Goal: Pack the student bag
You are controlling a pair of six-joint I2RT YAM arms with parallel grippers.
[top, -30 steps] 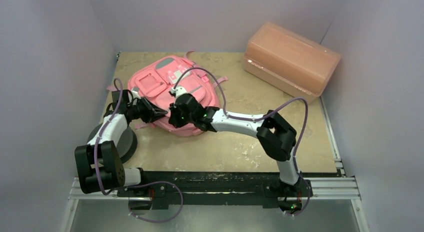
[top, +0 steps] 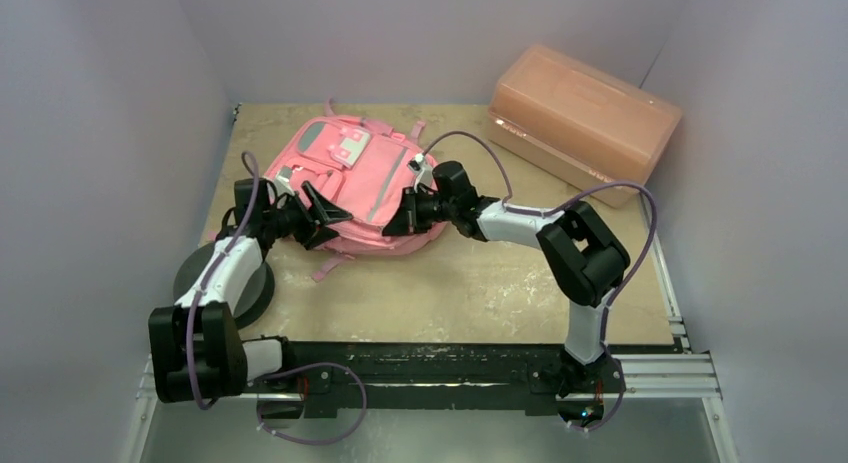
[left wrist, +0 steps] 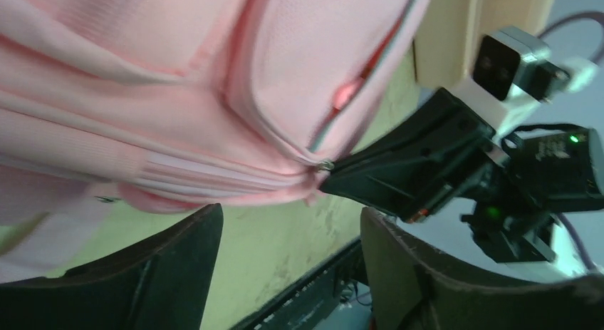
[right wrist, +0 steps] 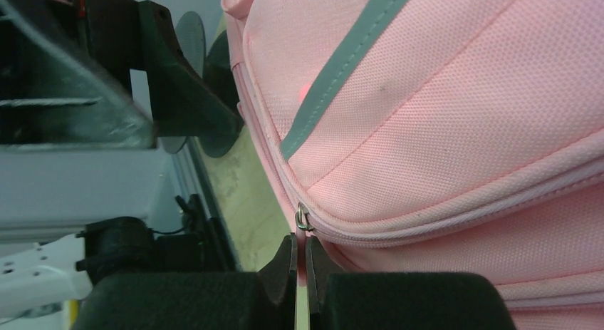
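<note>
The pink backpack (top: 365,183) lies on its back at the table's left middle, its front pockets facing up. At its near edge, my right gripper (top: 386,233) is closed; the right wrist view shows a pink pull tab (right wrist: 301,255), hanging from a metal ring (right wrist: 303,217) on the zipper, pinched between its fingers. My left gripper (top: 336,233) stands open over the near-left part of the bag, its fingers spread with nothing between them. In the left wrist view, the zipper band (left wrist: 221,169) runs towards the right fingertips. The bag's inside is not visible.
An orange lidded box (top: 590,113) stands at the back right. A dark round object (top: 255,288) is at the left front, beside the left arm. The table (top: 480,293) is clear in front and to the right.
The right gripper has moved right along the bag's near edge. My left gripper closed at the bag's near edge, but caught nothing between its fingers. The left gripper has opened and shifted slightly right. The bag has turned counter-clockwise.
</note>
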